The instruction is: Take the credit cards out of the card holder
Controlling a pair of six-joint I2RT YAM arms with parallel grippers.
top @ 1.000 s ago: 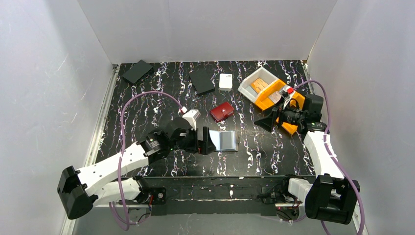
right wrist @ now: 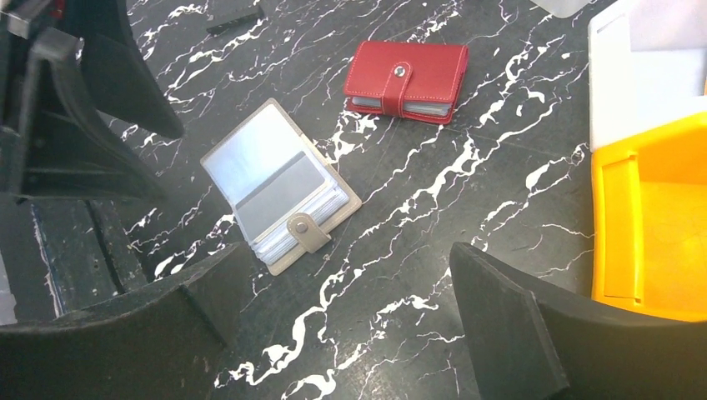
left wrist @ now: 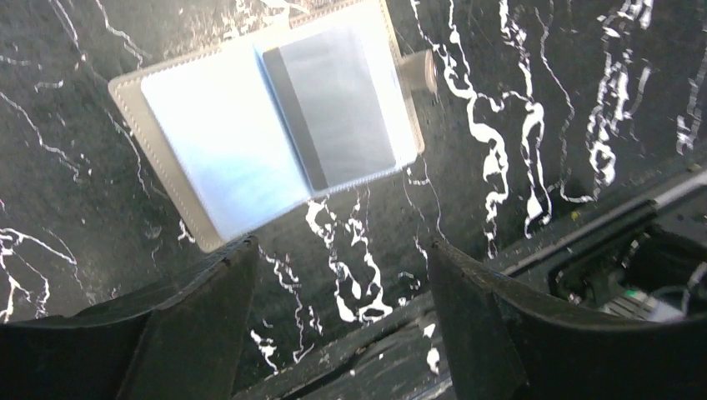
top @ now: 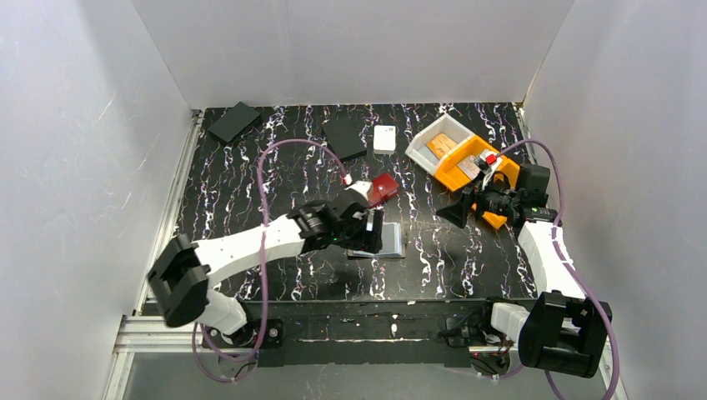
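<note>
An opened beige card holder (left wrist: 195,212) lies flat on the black marbled table, clear sleeves (right wrist: 266,164) and cards showing, its tab (right wrist: 308,233) sticking out. A closed red card holder (right wrist: 406,77) lies behind it. My left gripper (top: 367,233) hangs over the open holder; in its wrist view its two fingertips (left wrist: 339,262) stand apart, nothing between them, with the holder beyond. My right gripper (top: 463,206) stands open to the right of the holder, above the table, empty.
An orange bin (right wrist: 614,225) and white bin (right wrist: 614,75) stand at the right. A white card stack (top: 384,139) and black slabs (top: 235,122) lie at the back. Marbled table is clear between holder and bins.
My left arm has swung to the right, bringing its gripper further over the open card holder. The right arm has barely moved.
</note>
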